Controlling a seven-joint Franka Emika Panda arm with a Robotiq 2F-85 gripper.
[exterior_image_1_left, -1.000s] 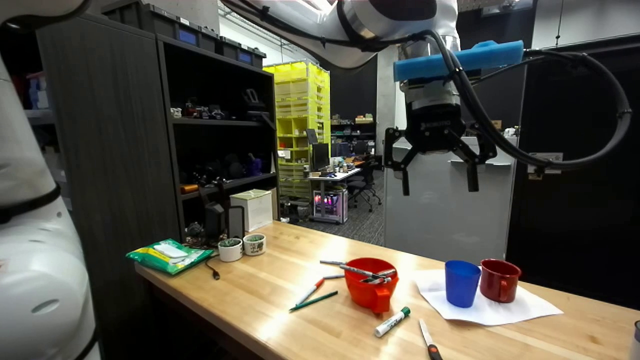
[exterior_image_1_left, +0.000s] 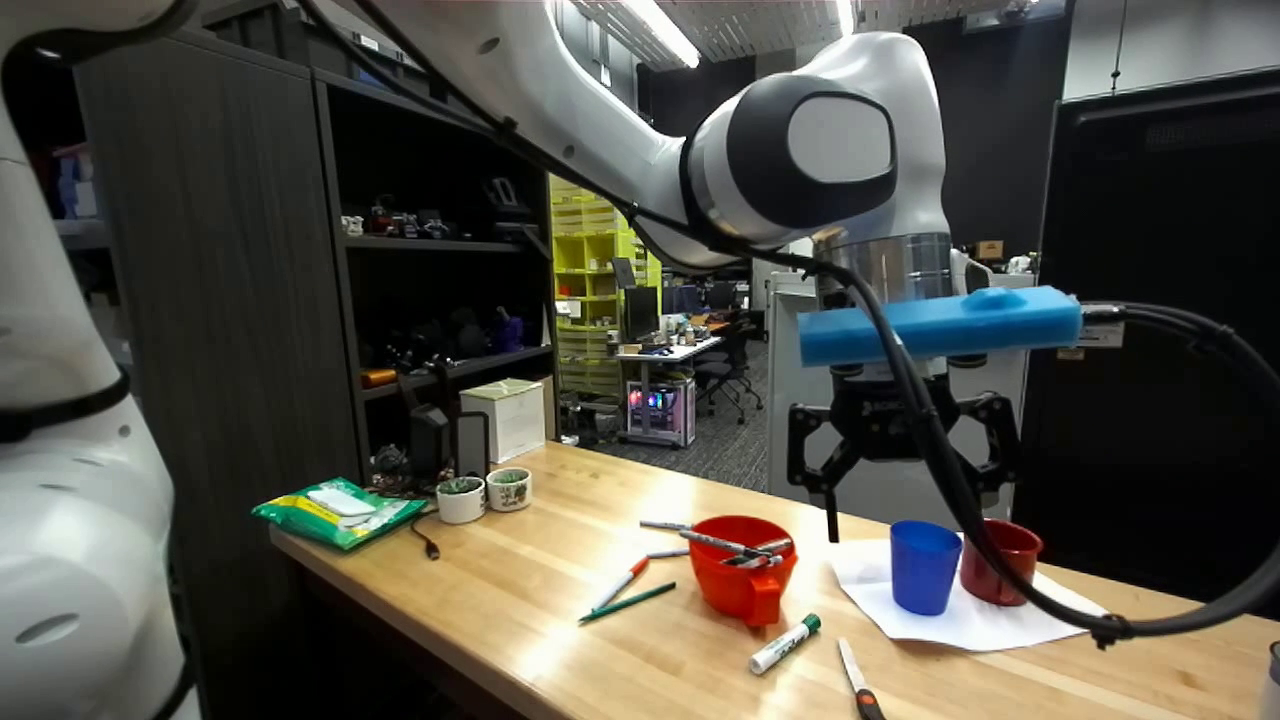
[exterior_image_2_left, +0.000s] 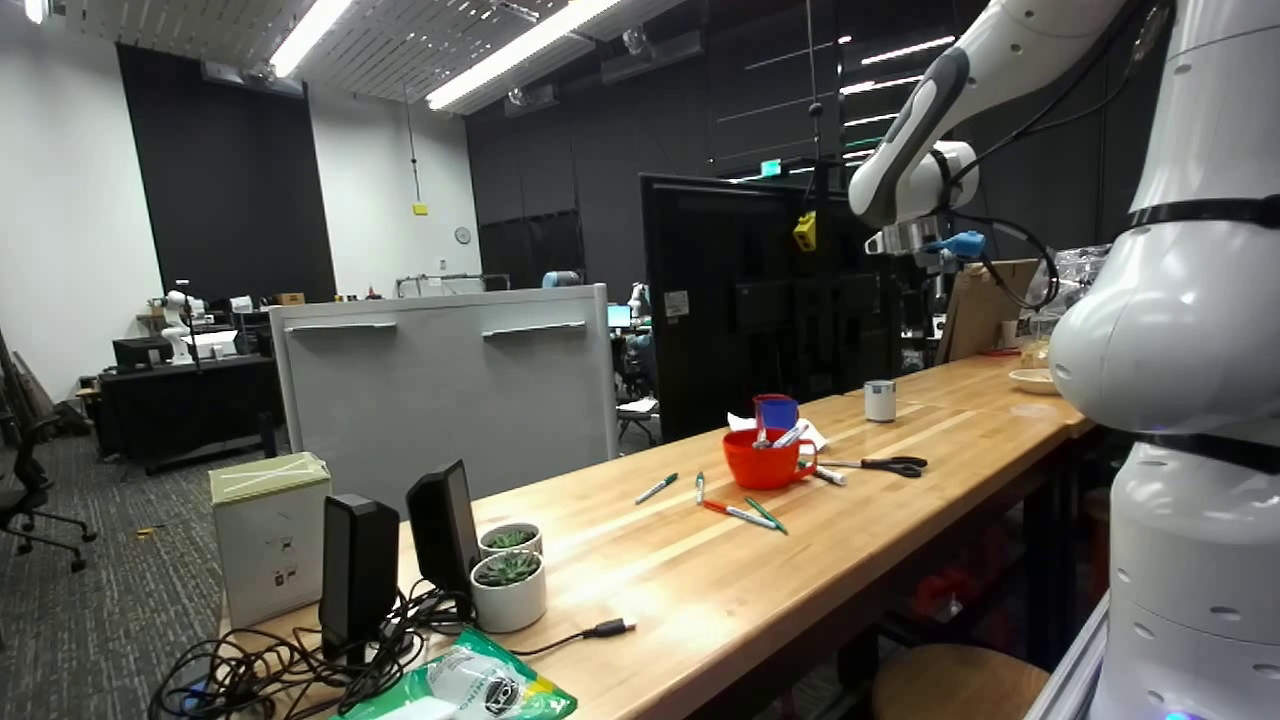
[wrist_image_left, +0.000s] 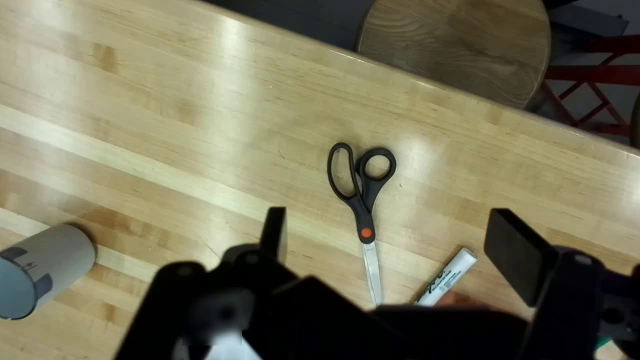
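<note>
My gripper hangs above the table with its fingers wide apart and nothing between them. Below it in the wrist view lie black-handled scissors (wrist_image_left: 364, 210), flat on the wood, and a white marker (wrist_image_left: 447, 277) beside their blade. In exterior view 1 a red-orange cup (exterior_image_1_left: 734, 588) holds several markers. A green-capped marker (exterior_image_1_left: 786, 643) lies in front of it; a red-capped marker (exterior_image_1_left: 620, 582) and a green pen (exterior_image_1_left: 627, 602) lie to its left. On a white sheet (exterior_image_1_left: 876, 600) stand a blue cup (exterior_image_1_left: 924, 570) and a dark red mug (exterior_image_1_left: 1002, 564), partly hidden by the cable.
A can (exterior_image_2_left: 879, 401) stands farther along the table. Two potted succulents (exterior_image_2_left: 507, 588), two black speakers (exterior_image_2_left: 357, 564), loose cables and a green bag (exterior_image_2_left: 462, 684) crowd the other end. A wooden stool (wrist_image_left: 456, 45) is beyond the table edge. Bare wood surrounds the scissors' handles.
The arm has come down toward the table, and its cable now hangs in front of the dark red mug. The objects on the table have not moved.
</note>
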